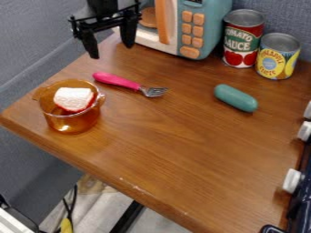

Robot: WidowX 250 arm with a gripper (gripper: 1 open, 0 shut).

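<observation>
My black gripper [111, 45] hangs open at the top left above the table, in front of the toy microwave, with nothing visible between its fingers. Below it lies a fork with a pink handle [118, 82] and a metal head. An amber glass pot [68, 123] at the left holds a white-and-red item [73, 97]. A teal cylindrical object [235, 98] lies on the right half of the table.
A microwave [195, 29] stands at the back, beside a tomato can [242, 41] and a yellow can [277, 58]. A dark appliance with white knobs [299, 196] lines the right edge. The wooden table's front [183, 164] is clear.
</observation>
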